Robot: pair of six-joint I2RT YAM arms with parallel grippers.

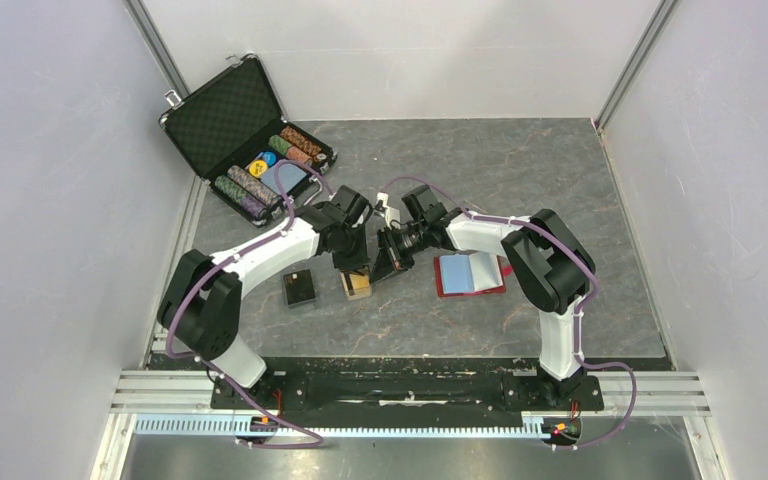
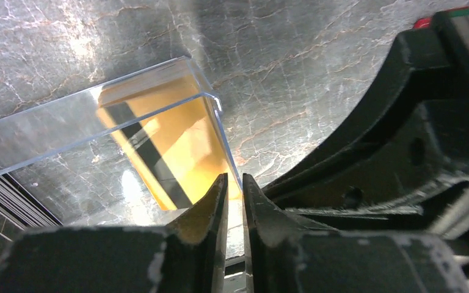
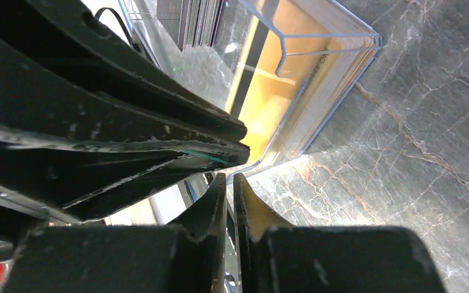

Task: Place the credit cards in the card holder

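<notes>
A clear card holder (image 1: pixel 358 291) with gold cards (image 2: pixel 180 146) inside it stands on the table between my grippers. The top card has a dark stripe. In the right wrist view the clear holder (image 3: pixel 327 101) shows several cards stacked edge-on. My left gripper is at the holder's near corner, its fingers slightly apart with a narrow gap. Whether they touch the clear wall, I cannot tell. Just right of the holder, my right gripper is shut, with nothing visible between its tips.
To the left lies another clear box with dark cards (image 1: pixel 299 288). An open chip case (image 1: pixel 250 150) occupies the back left. A red-edged tray (image 1: pixel 470 293) with blue and white contents sits under the right arm. Back right and front middle are bare table.
</notes>
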